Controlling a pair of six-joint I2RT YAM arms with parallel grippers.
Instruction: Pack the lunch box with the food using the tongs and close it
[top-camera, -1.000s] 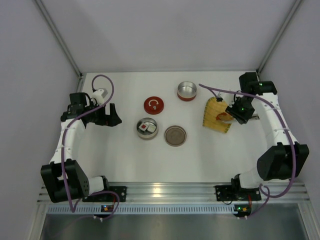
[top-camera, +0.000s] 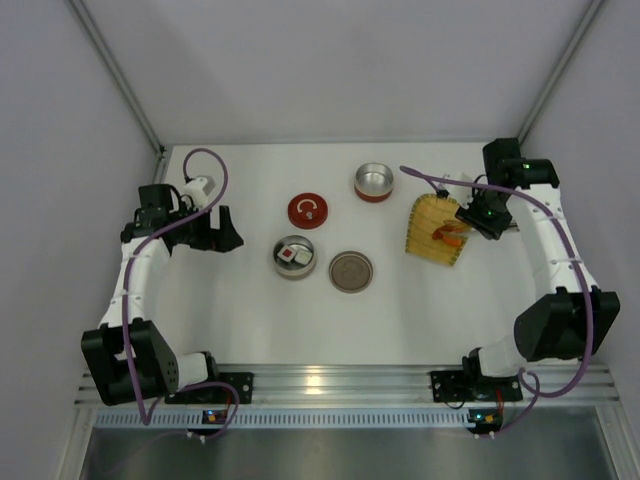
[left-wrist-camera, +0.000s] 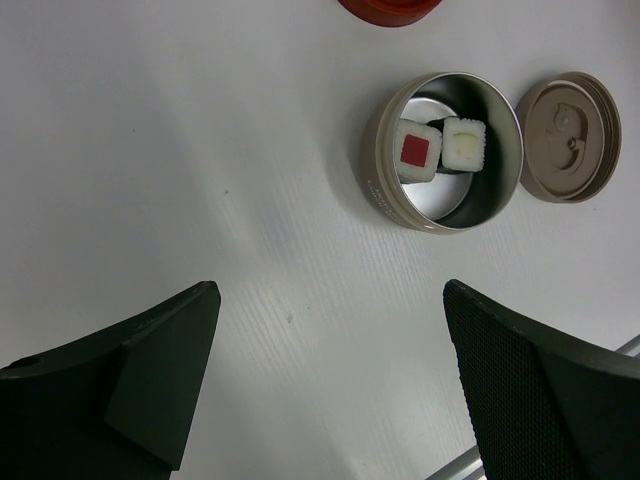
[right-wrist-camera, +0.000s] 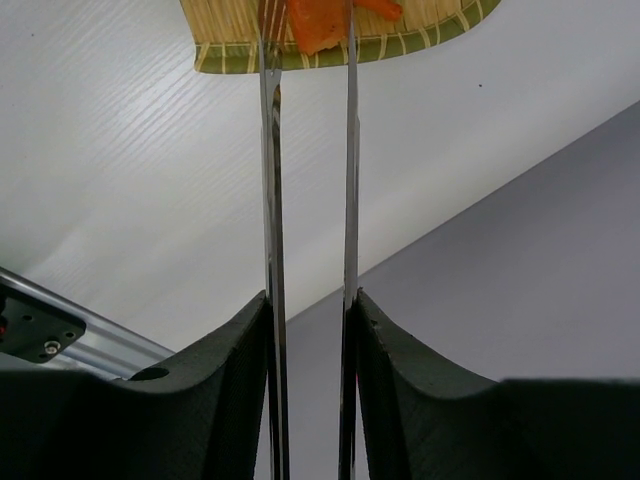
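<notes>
A round lunch box stands left of the table's middle, with two white sushi pieces inside, one red-topped. My right gripper is part open on a pair of long metal tongs, one arm along each finger. The tong tips reach over the yellow mat on the right, on either side of an orange food piece; whether they grip it cannot be told. At the table's left, close by the box, my left gripper stands open and empty.
An empty steel bowl with a red base stands at the back. Its red lid and a brown lid lie flat beside the lunch box. The front of the table is clear.
The right gripper with the tongs shifted slightly back and right. The left arm and the boxes have stayed put.
</notes>
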